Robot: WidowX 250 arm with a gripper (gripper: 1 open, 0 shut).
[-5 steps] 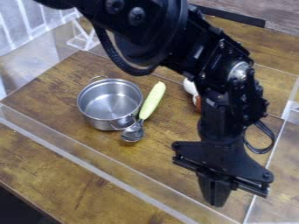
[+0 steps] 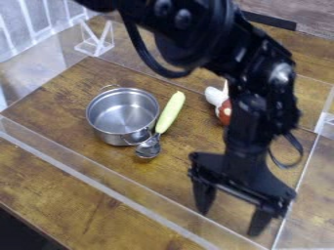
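The black arm reaches down from the top, and its gripper (image 2: 232,203) stands open low over the right side of the wooden surface, blurred. A steel pot (image 2: 123,115) sits left of centre. A pale yellow corn cob (image 2: 171,111) lies just right of the pot, with a shiny metal object (image 2: 148,146) below it. A red item (image 2: 222,115) and a white item (image 2: 213,96) are partly hidden behind the arm.
Clear plastic walls border the wooden area (image 2: 92,186) along the front and right. The front left of the surface is clear. A grey wall with white lines (image 2: 39,39) stands at the back left.
The gripper has opened and the arm above it has moved slightly to the right, showing more of the red and white items. The pot and corn have not moved.
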